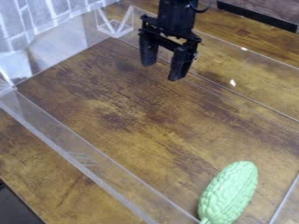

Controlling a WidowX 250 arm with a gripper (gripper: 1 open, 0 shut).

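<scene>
My black gripper (165, 54) hangs over the far part of the wooden tray floor, its two fingers spread apart with nothing visible between them. A pale green, bumpy vegetable-like object (228, 190) lies at the lower right of the tray, well away from the gripper.
The wooden surface (117, 114) is bordered by clear plastic walls (82, 157) on the left and along the far side and right. A pale draped cloth (30, 26) is at the upper left. The middle of the floor is clear.
</scene>
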